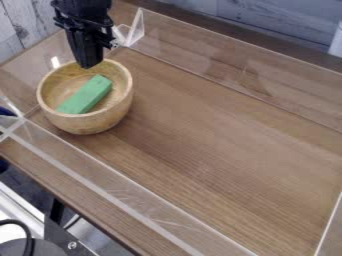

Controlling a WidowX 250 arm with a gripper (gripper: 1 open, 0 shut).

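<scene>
My black gripper (90,50) hangs at the upper left, just above the back rim of a light wooden bowl (115,110). Its fingers look shut, with nothing seen between them. Inside the bowl lies a green block (86,96), tilted diagonally along the bowl's floor.
The wooden table (221,150) is bare to the right and front of the bowl. Clear plastic and a pale surface border it at the left and back. A dark coiled object (16,235) sits at the lower left corner.
</scene>
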